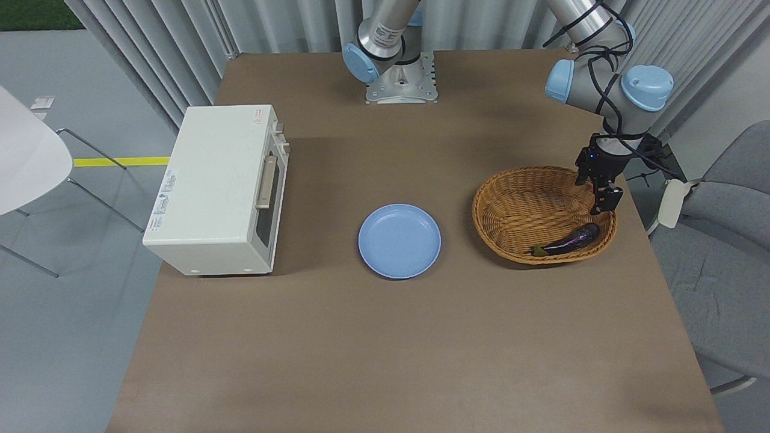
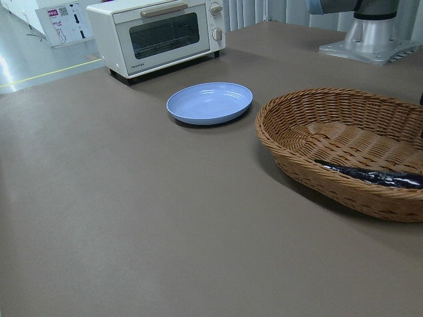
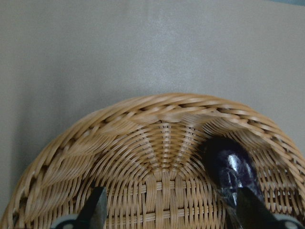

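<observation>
The round wicker basket [image 1: 516, 216] holds a dark purple eggplant [image 1: 570, 239] near its front rim, also seen in the left view [image 2: 377, 175]. My gripper [image 1: 601, 203] hangs over the basket's back right, above and behind the eggplant. In the wrist view my two black fingertips [image 3: 97, 200] stand apart at the bottom, open, with the eggplant [image 3: 231, 169] below the right one.
A blue plate [image 1: 399, 241] lies left of the basket. A white toaster oven [image 1: 206, 187] stands further left. My arm's base [image 1: 400, 90] is at the back. The front of the table [image 1: 404, 346] is clear.
</observation>
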